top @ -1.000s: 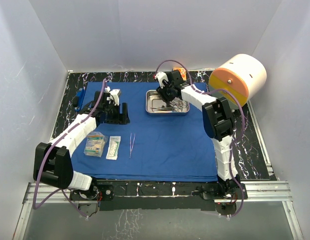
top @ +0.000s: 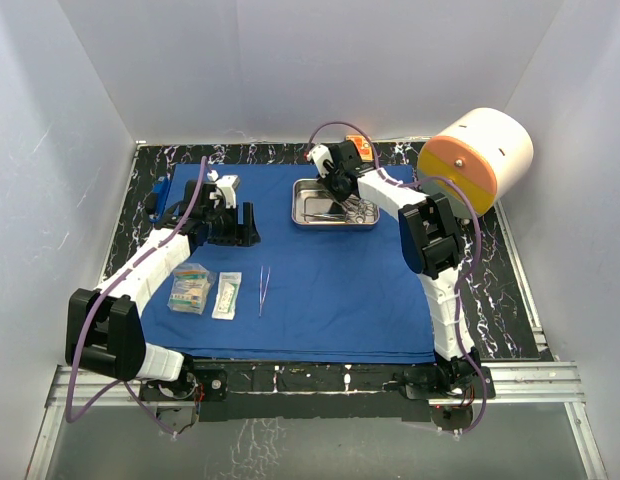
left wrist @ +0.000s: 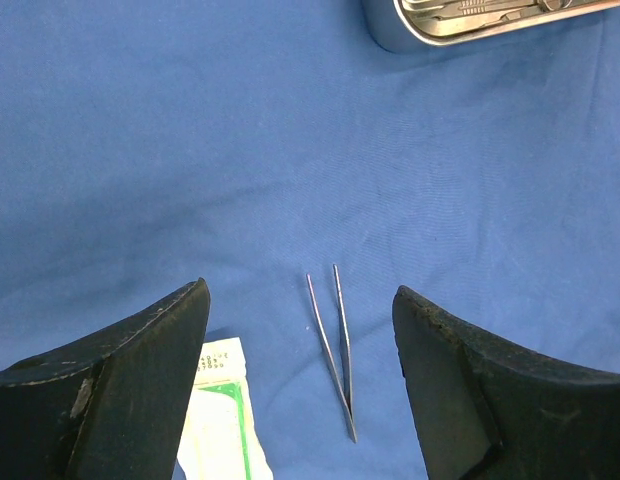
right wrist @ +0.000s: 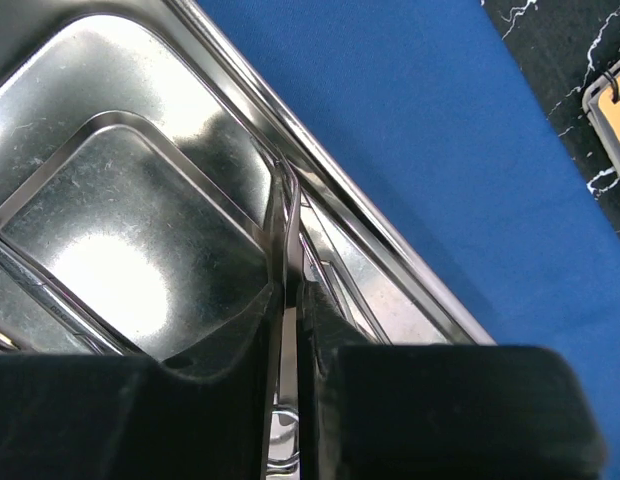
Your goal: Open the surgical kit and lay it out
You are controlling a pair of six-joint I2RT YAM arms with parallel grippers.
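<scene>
A metal tray [top: 335,222] at the back middle of the cloth holds several shiny instruments. Over it reaches my right gripper, its dark fingers close together on either side of a slim metal instrument [right wrist: 291,240] along the tray wall. Whether they grip it cannot be told. Left of the tray, my left gripper is open above bare cloth with nothing between its fingers. In front lie tweezers [top: 263,290], a white-and-green packet [top: 226,296] and a clear bag of packets [top: 191,288].
Blue cloth [top: 330,300] covers the dark marble table, and its front middle is clear. A large white-and-orange cylinder [top: 480,155] stands at the back right. An orange item [top: 360,147] lies behind the tray, a blue item [top: 159,195] at the far left.
The right gripper has shifted slightly within the tray, and its fingers look closer together from above. The left arm and the laid-out items stay in place.
</scene>
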